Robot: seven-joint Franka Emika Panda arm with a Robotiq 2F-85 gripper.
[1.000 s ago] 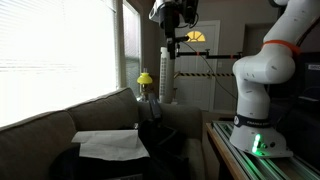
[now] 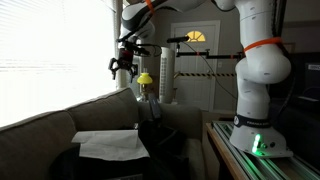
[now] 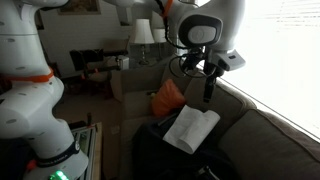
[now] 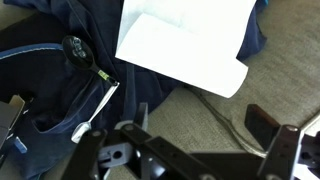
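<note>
My gripper is open, its two dark fingers spread wide with nothing between them. In exterior view 1 the gripper [image 2: 122, 74] hangs high above the sofa, well clear of everything on it. Below lies a white sheet [image 2: 110, 145], perhaps paper or cloth, spread over dark fabric [image 2: 75, 163]. From the wrist, the white sheet [image 4: 185, 50] shows a folded or curled near edge. A dark spoon [image 4: 90, 58] and a silver spoon [image 4: 95, 112] rest on the dark blue fabric [image 4: 40, 80].
The sofa [image 2: 40, 132] has a backrest along the window side. An orange cushion [image 3: 168, 98] leans at its far end, near white-shaded lamps [image 3: 143, 33]. A dark object with metal parts [image 4: 10, 120] shows at the wrist view's left edge. Bare sofa [image 3: 265, 140] lies beside the fabric.
The arm has swung leftward, and the gripper is above the sofa. The sheet and dark fabric have stayed in place.
</note>
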